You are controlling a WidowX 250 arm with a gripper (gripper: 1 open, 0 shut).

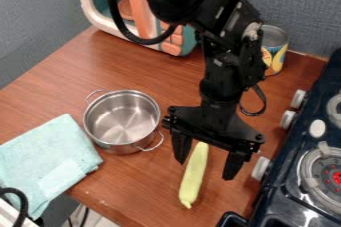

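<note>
My black gripper (206,154) hangs low over the wooden table, its two fingers apart, one on each side of the upper end of a pale yellow corn cob (192,183). The cob lies lengthwise toward the front edge, its upper end partly hidden under the gripper. A steel pot (120,123) stands just left of the gripper.
A light blue cloth (40,161) lies at the left edge. A black stove (306,151) with knobs fills the right. At the back are a can (274,52), partly hidden by the arm, and a toy microwave (96,2). The table's back left is clear.
</note>
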